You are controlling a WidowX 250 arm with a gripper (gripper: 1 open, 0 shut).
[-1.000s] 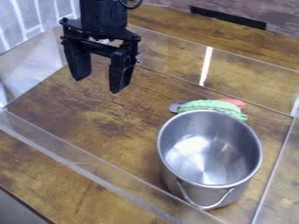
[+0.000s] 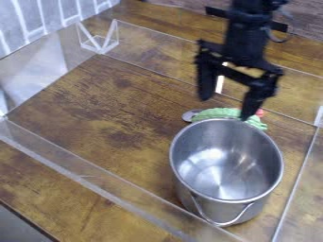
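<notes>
My black gripper [image 2: 233, 90] hangs open and blurred in the upper right of the camera view, over a green, leafy-looking item [image 2: 222, 114] with a red part at its right and a small grey tip at its left. The item lies on the wooden table just behind a steel pot [image 2: 202, 175] with a wire handle, and the gripper partly hides it. Nothing shows between the fingers.
Clear low walls [image 2: 89, 180] surround the work area on the wooden table [image 2: 101, 113]. The left half inside them is bare. A white radiator-like grille [image 2: 32, 19] stands at the back left.
My gripper has moved right, from over the empty left of the table to above the green item behind the pot. The pot and item have stayed put.
</notes>
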